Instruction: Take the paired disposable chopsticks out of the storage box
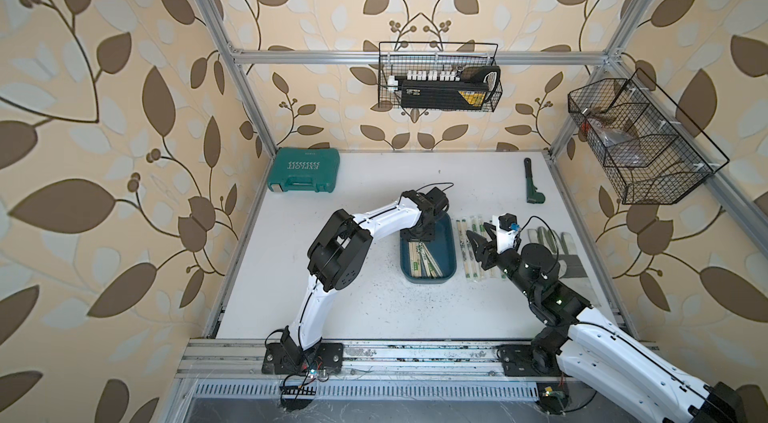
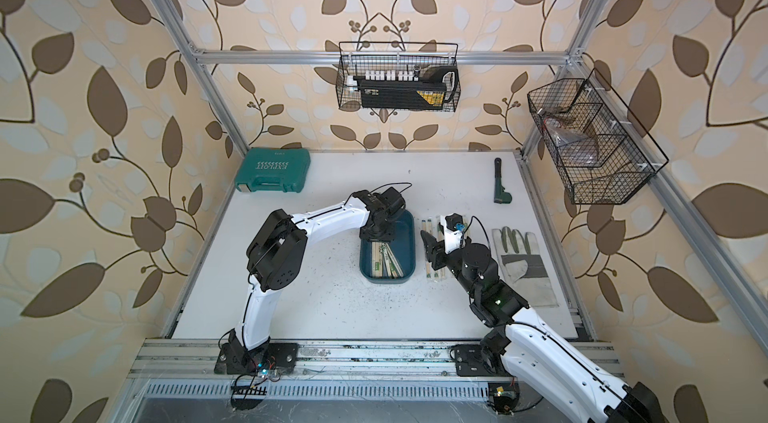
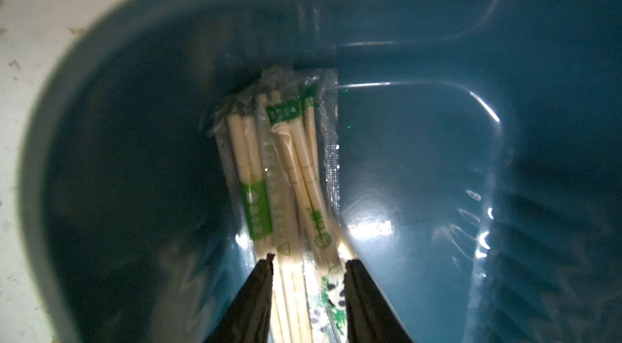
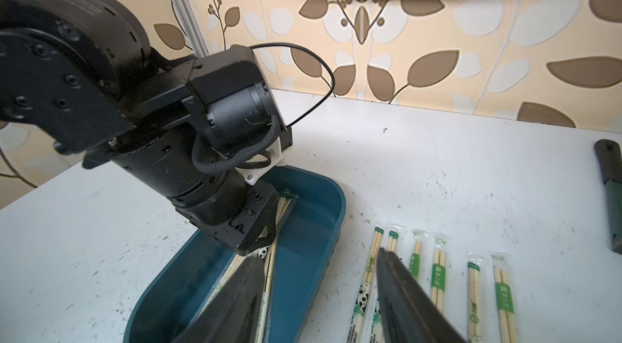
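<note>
Several wrapped chopstick pairs [image 3: 304, 187] lie bunched along one side of the blue storage box [image 1: 444, 251]. My left gripper is down inside the box over the bunch, part open, its fingertips either side of wrapped chopsticks. My right gripper is open above the table to the box's right, with nothing seen held. More wrapped pairs [image 4: 438, 278] lie in a row on the table beside the box.
A green case [image 1: 304, 168] is at the back left, a green-handled tool [image 1: 530, 183] at the back right, and gloves [image 2: 524, 279] at the right. Wire baskets hang on the frame. The front of the table is clear.
</note>
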